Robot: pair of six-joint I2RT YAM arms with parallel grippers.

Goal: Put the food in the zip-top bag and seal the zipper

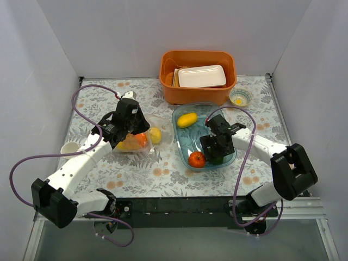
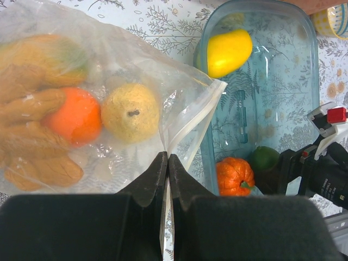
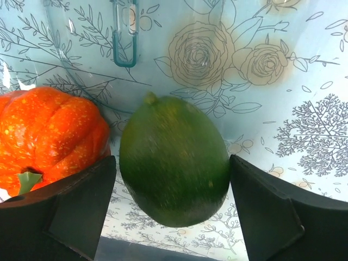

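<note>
The clear zip top bag (image 2: 187,92) lies on the left with an orange fruit (image 2: 78,120), a round yellow fruit (image 2: 130,114) and other food inside. Its mouth faces right, and my left gripper is shut on the bag's thin edge there. A dark green fruit (image 3: 174,163) rests in the blue tray (image 1: 187,142). Around it, my right gripper is open, one finger on either side; firm contact cannot be made out. Beside the green fruit sits a small orange pumpkin (image 3: 51,136). A yellow oblong fruit (image 1: 187,120) lies in the tray's far left part.
An orange bin (image 1: 171,95) holding a white tray (image 1: 202,76) stands at the back. Near it is a small patterned bowl (image 1: 240,98). A white cup (image 1: 69,148) is at the left edge. Floral cloth lies clear in front of the bag.
</note>
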